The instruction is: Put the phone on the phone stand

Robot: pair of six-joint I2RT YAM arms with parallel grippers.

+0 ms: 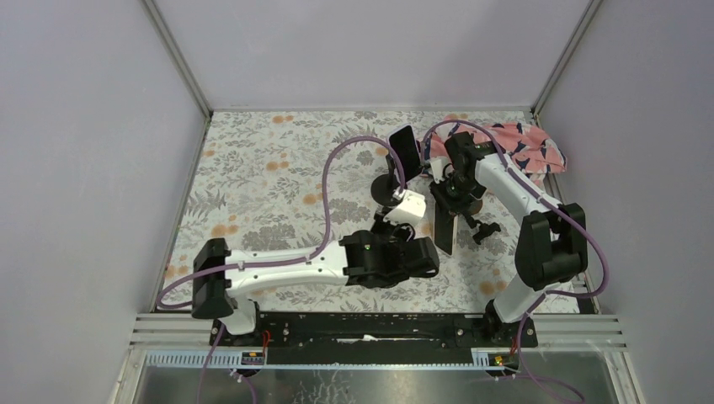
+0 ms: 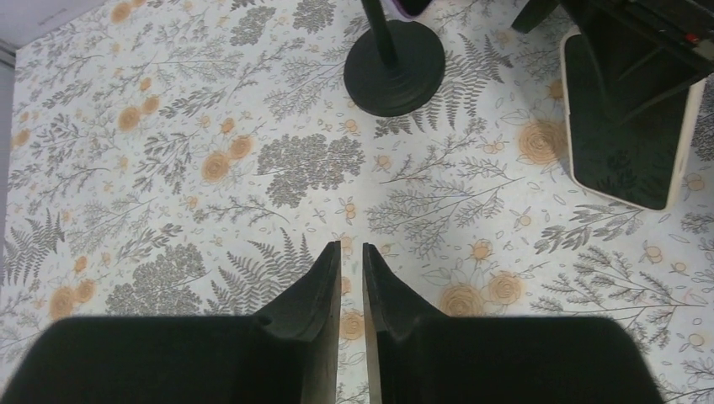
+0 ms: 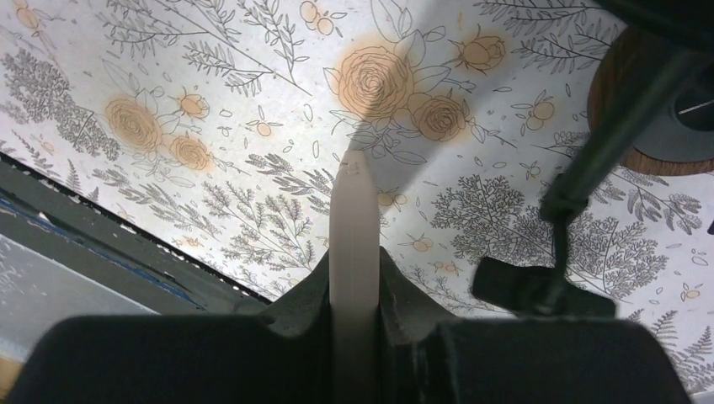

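My right gripper is shut on a pale-edged flat phone (image 3: 354,210), seen edge-on in its wrist view; in the top view that phone (image 1: 445,229) points down toward the front. My left gripper is part open with nothing between its fingers, over bare cloth, left of and nearer than the phone (image 2: 627,156). At the back middle a stand with a dark round base (image 2: 394,77) holds a black screen (image 1: 403,147). A second stand, with a wooden round base (image 3: 640,156), is beside the phone, partly hidden by my right arm.
Pink fabric (image 1: 526,143) lies crumpled at the back right. The left half of the patterned table (image 1: 261,177) is clear. The table's front edge (image 3: 101,219) shows in the right wrist view.
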